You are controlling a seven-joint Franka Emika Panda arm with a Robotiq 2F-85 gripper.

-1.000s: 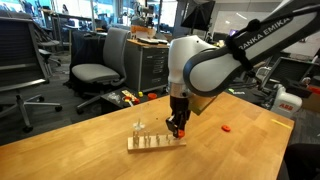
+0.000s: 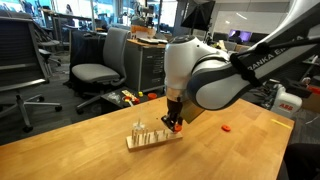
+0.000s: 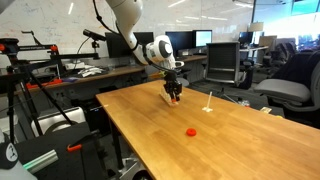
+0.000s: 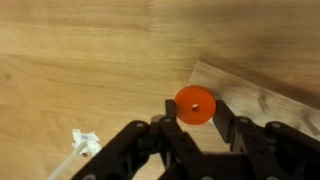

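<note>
A round orange-red piece point(image 4: 195, 104) sits between the fingertips of my gripper, which is shut on it. Below it in the wrist view lies a pale wooden block point(image 4: 245, 94), partly hidden by the fingers. From the side, the block is a low wooden rack point(image 2: 154, 141) with several upright pegs. My gripper point(image 2: 177, 123) is at the rack's right end, the red piece point(image 2: 178, 128) just at its tips. Whether the piece touches the rack or a peg, I cannot tell.
Another red piece point(image 2: 226, 128) lies loose on the wooden table point(image 2: 80, 150), well clear of the rack. A thin white stick point(image 3: 208, 102) stands on the table near the rack. Much of the tabletop is free. Office chairs point(image 2: 101, 66) are beyond the far edge.
The gripper and the red piece have moved slightly left and up in exterior view 1. The rack also appears shifted a little to the left. The loose red piece has stayed put.
</note>
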